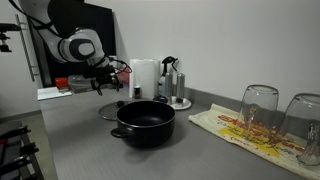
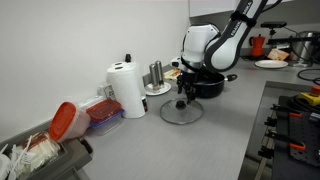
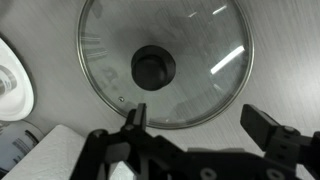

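Observation:
A glass lid (image 3: 185, 90) with a black knob (image 3: 153, 68) lies flat on the counter and fills much of the wrist view. My gripper stands open above it, its two fingers apart at the lower edge of that view with nothing between them. In exterior view 1 the gripper (image 1: 108, 86) hangs over the lid (image 1: 112, 110), clear of it. The black pot (image 1: 146, 124) sits open nearer the camera, without a cover. Exterior view 2 has the lid (image 2: 181, 110) in front of the pot (image 2: 212, 84).
Two upturned glasses (image 1: 259, 106) stand on a yellow cloth (image 1: 250, 138) at the right. Behind the lid are a paper towel roll (image 2: 127, 88) and shakers on a white plate (image 2: 158, 88). The near counter is bare.

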